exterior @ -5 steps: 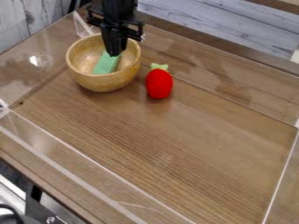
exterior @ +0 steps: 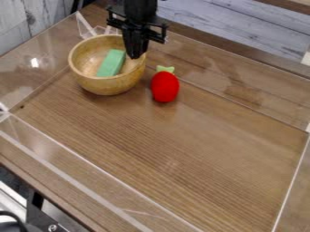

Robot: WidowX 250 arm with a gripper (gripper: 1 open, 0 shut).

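A wooden bowl (exterior: pixel 109 83) sits at the upper left of the table with a pale green block (exterior: pixel 111 63) inside it. My black gripper (exterior: pixel 129 47) hangs just above the bowl's back rim, right of the block. It looks shut, with nothing visible between its fingers. A red oval object (exterior: pixel 166 87) lies right of the bowl, with a small light green piece (exterior: pixel 165 69) just behind it.
The wooden table (exterior: pixel 206 163) is bare across the front and right. A pale wall or panel stands at the far upper left, and dark parts show at the lower left corner.
My gripper has moved right and slightly up from over the bowl's middle toward its back right rim. The block remains in the bowl.
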